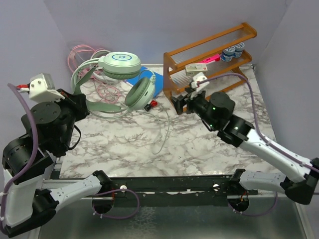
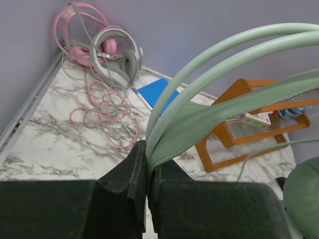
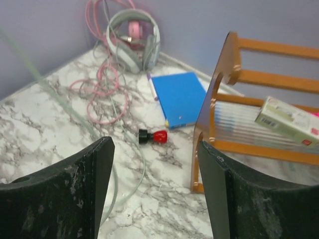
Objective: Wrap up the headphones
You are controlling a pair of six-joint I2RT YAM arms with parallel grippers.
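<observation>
Mint-green headphones [image 1: 139, 93] hang in the air at the left, held by the headband [image 2: 209, 122] in my left gripper, which is shut on it. From the lower ear cup their pale cable [image 1: 164, 134] trails down in loose curves over the table. My right gripper [image 1: 180, 102] is open near the shelf's left end, away from the headphones. Between its fingers there is only open space; the cable [image 3: 113, 184] passes beyond the left finger in the right wrist view.
Grey headphones [image 3: 132, 42] and pink ones with tangled cords [image 2: 107, 107] lie at the back left. A blue notebook [image 3: 179, 97], a red-and-black object [image 3: 153, 136] and a wooden shelf [image 1: 172, 64] with boxes stand behind. The front marble table [image 1: 124, 159] is clear.
</observation>
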